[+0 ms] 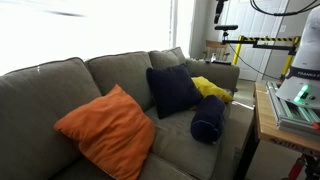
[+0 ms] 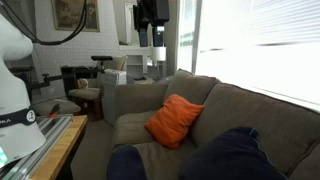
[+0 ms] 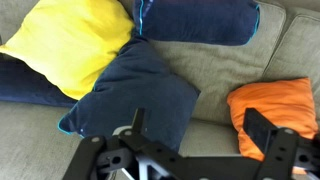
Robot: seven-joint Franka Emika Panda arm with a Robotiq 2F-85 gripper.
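Below the arm is a grey sofa (image 1: 60, 85) with cushions on it. In the wrist view, a navy cushion (image 3: 140, 95) lies near the middle, an orange cushion (image 3: 275, 105) to the right, a yellow cushion (image 3: 65, 40) at upper left, and a dark blue bolster-like cushion (image 3: 197, 18) along the top edge. My gripper is open, its two fingers (image 3: 258, 130) wide apart with nothing held between them. Exterior view 2 has the gripper (image 2: 151, 38) high above the seat, clear of the orange cushion (image 2: 173, 118) and the navy cushion (image 2: 235, 158).
A wooden table (image 1: 272, 125) stands beside the sofa, carrying the arm's base. Farther back are a light-coloured chair and a yellow barrier bar (image 1: 265, 42). Bare seat shows between the orange cushion and the bolster.
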